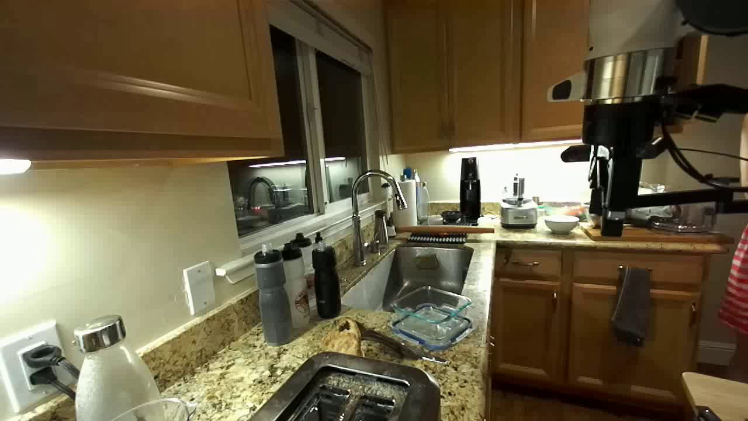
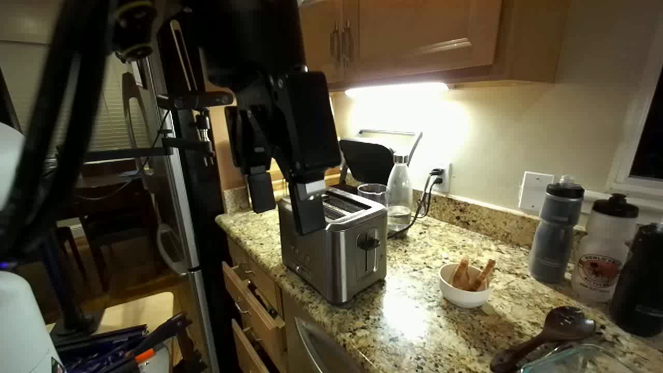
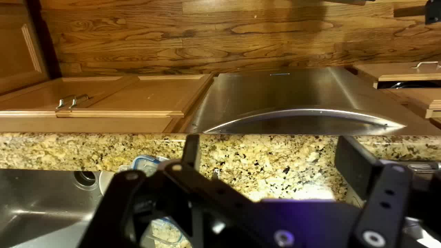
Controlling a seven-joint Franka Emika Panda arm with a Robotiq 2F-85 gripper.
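My gripper is open over the counter. In the wrist view its two dark fingers stand wide apart, with only granite showing between their tips. In exterior view 2 the gripper hangs in front of the steel toaster from that angle; the exact gap cannot be judged. To the toaster's right, a small white bowl holds brown stick-like pieces. A dark slotted spoon lies further along the counter. Exterior view 1 shows the gripper high at the right.
Several bottles line the wall. Glass containers sit by the sink. A glass carafe stands behind the toaster. Drawers hang partly open below the counter. Bare granite lies between toaster and bowl.
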